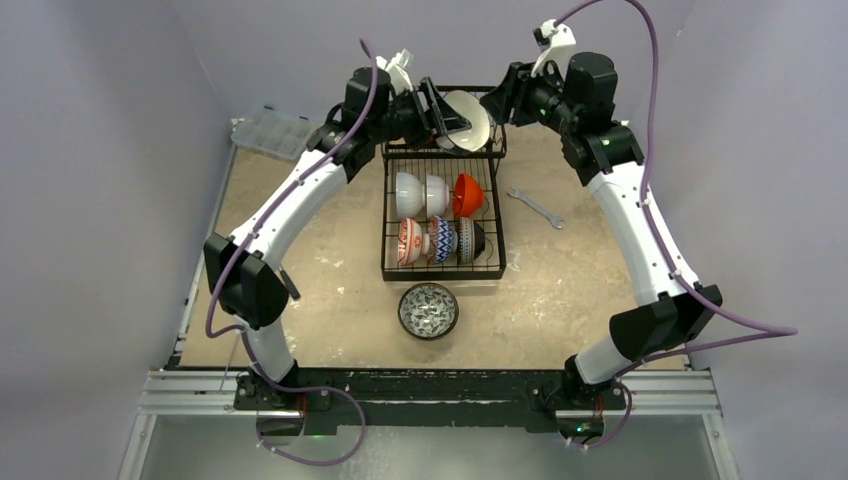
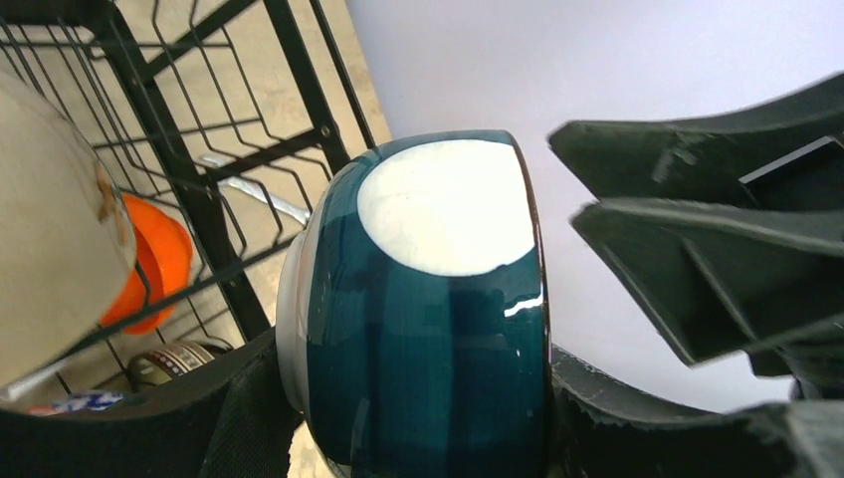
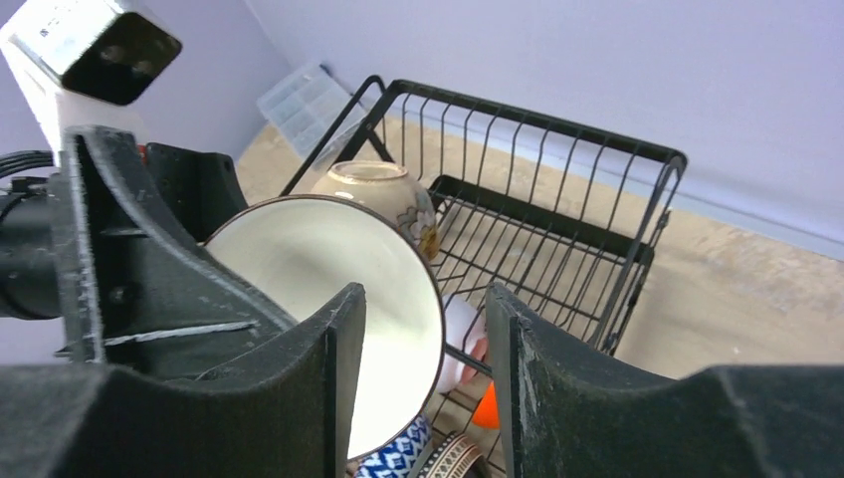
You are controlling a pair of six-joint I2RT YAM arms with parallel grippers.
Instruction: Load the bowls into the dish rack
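My left gripper (image 1: 456,128) is shut on a teal bowl (image 2: 428,339) with a white inside, tilted on its side above the rear tier of the black dish rack (image 1: 388,240). The bowl's pale inside (image 3: 383,339) faces the right wrist view. Just to the right, my right gripper (image 1: 496,106) stands open, apart from the bowl, nothing between its fingers. Lower in the rack are white bowls (image 1: 408,195), an orange bowl (image 1: 467,194) and patterned bowls (image 1: 411,242). A cream bowl (image 3: 368,189) sits in the upper tier. A black-and-white bowl (image 1: 428,310) rests on the table.
To the rack's right lies a wrench (image 1: 537,208). A clear plastic box (image 1: 272,132) stands at the back left. A dark-handled tool (image 1: 289,284) lies near the left arm. The table is clear right of the rack except for a wrench.
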